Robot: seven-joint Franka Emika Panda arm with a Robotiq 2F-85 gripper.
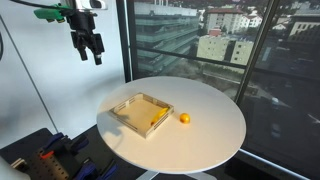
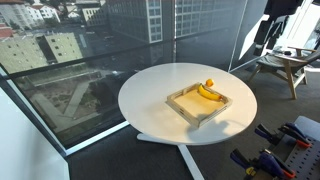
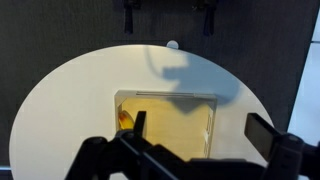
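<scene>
A shallow wooden tray [image 1: 125,103] rests on the round white table. Inside it, along one side, lies a yellow banana [image 2: 209,93], and a bit of the banana [image 3: 126,120] also shows in the wrist view. An orange [image 1: 185,118] sits on the bare table beside the tray, apart from it; I cannot see it in the wrist view. High above the table's edge and off to the side, my gripper [image 1: 90,56] points downward. Its fingers are spread wide, with nothing between them, and it touches nothing.
The white table [image 1: 210,143] has free room around the tray and orange. Large windows stand behind it. A wooden-armed chair [image 2: 285,70] is on the floor beyond the table. Dark equipment and cables [image 1: 75,155] lie near the arm's base.
</scene>
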